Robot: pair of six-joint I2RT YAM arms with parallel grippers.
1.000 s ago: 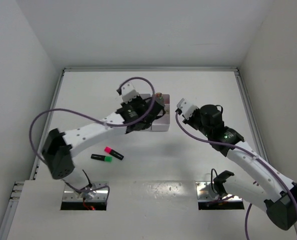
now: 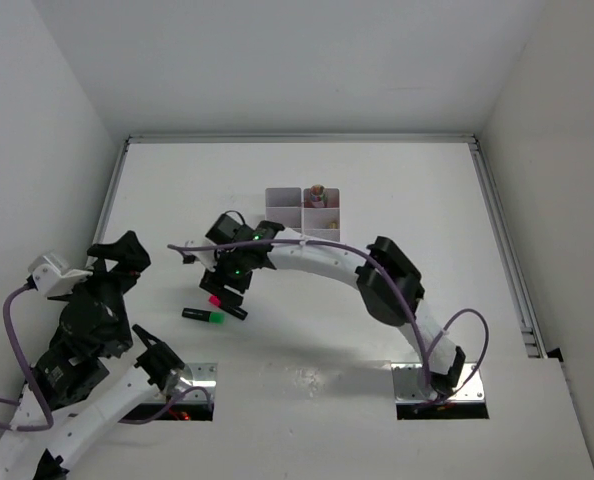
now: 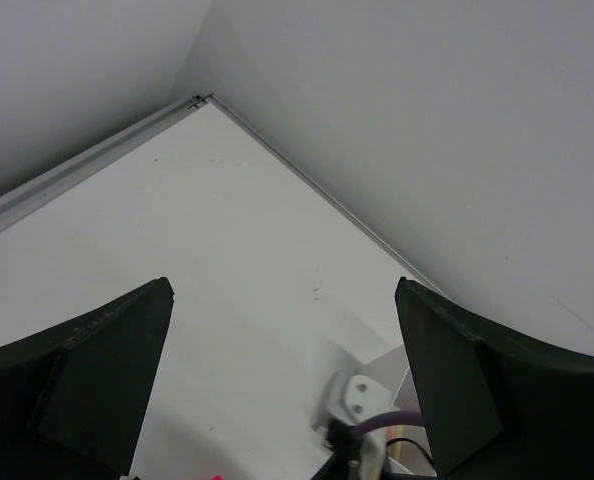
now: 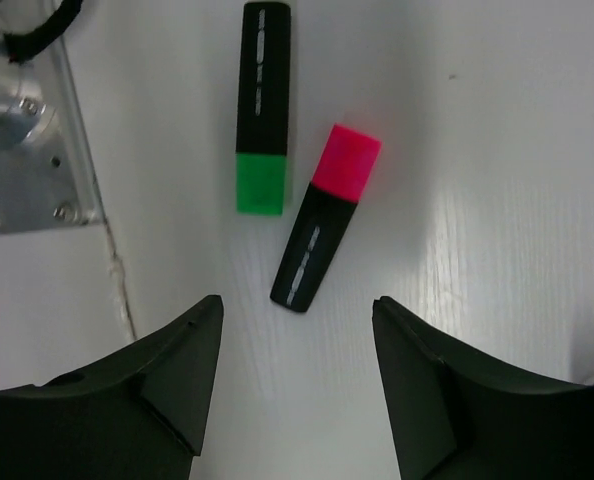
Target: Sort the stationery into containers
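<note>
Two highlighters lie close together on the white table, one black with a pink end (image 4: pixel 315 222), the other black with a green end (image 4: pixel 262 115). My right gripper is above the pink-ended one, open, its fingers apart and nothing between them; in the top view it partly covers that highlighter. At the left side, my left gripper stands open and empty, away from both highlighters. A divided light container (image 2: pixel 284 197) is at the back middle, with some items (image 2: pixel 318 196) in its right compartments. The right arm hides part of its front.
Metal arm bases (image 2: pixel 439 385) are fixed at the table's front edge. A metal rail (image 2: pixel 307 138) borders the back. The right side and the far left of the table are bare.
My right arm has swung left across the table, past the container, to the highlighters. The left arm has drawn back from the container to the left edge. The highlighters have not visibly moved.
</note>
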